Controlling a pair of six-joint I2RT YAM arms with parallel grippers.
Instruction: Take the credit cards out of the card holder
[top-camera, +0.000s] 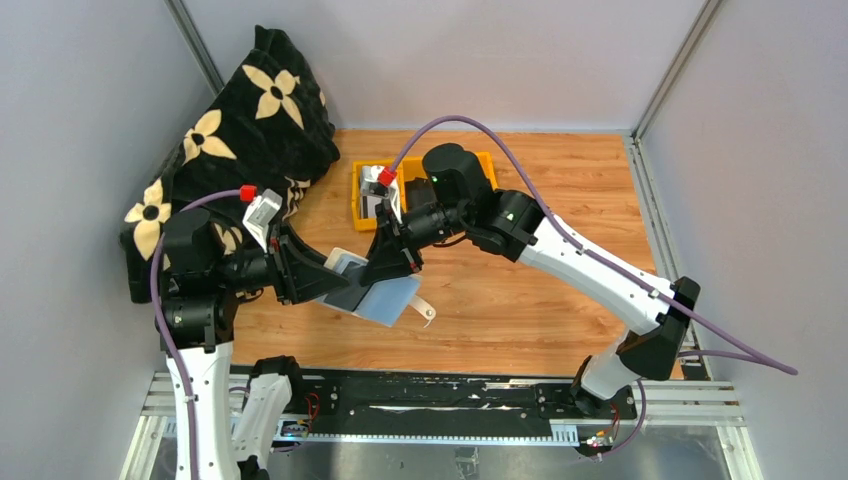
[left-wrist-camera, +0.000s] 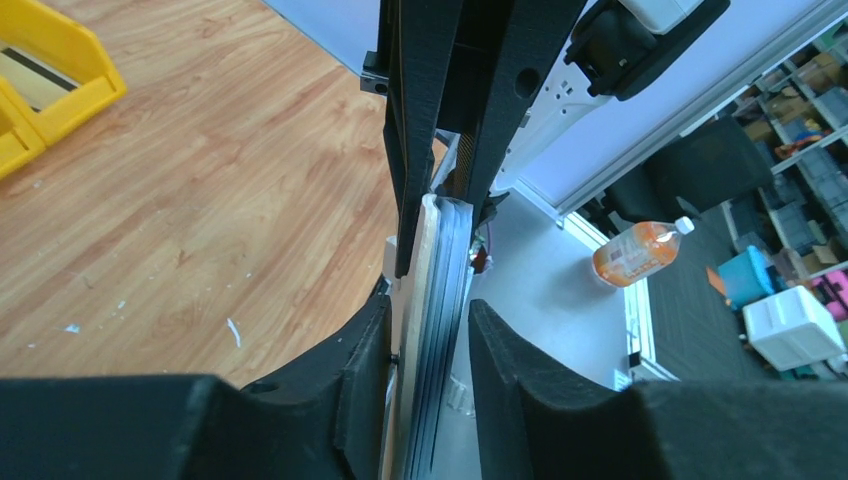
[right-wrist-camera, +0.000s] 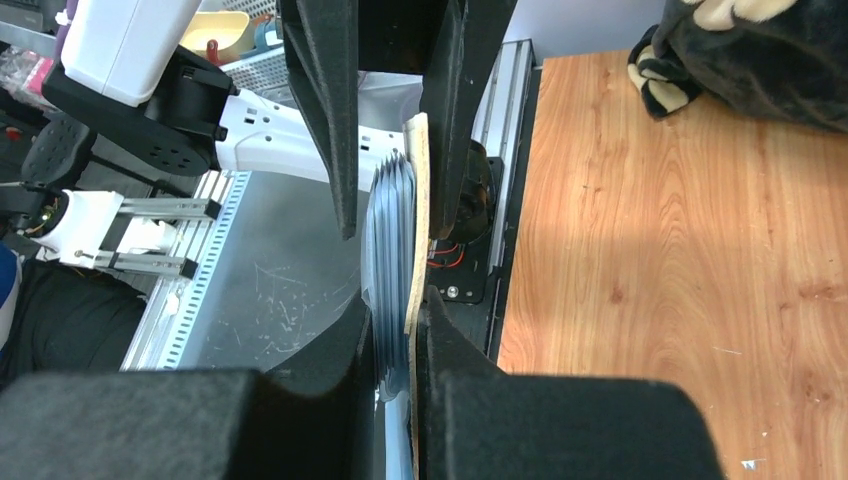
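Observation:
In the top view the card holder (top-camera: 385, 300), with pale blue plastic sleeves and a cream cover with a tab, is between my left gripper (top-camera: 340, 280) and my right gripper (top-camera: 372, 272). The left wrist view shows the stacked sleeves (left-wrist-camera: 445, 260) edge-on between the left gripper's fingers, with the right gripper's fingers at the stack's upper end. In the right wrist view the sleeves and cover (right-wrist-camera: 392, 260) stand between the right gripper's fingers, the left's around the far end. How tightly either gripper closes on them is hard to tell.
A yellow tray (top-camera: 362, 220) with grey and dark items lies at the back of the wooden table (top-camera: 560, 260). A black floral cushion (top-camera: 230, 140) fills the back left. The table's right side is clear.

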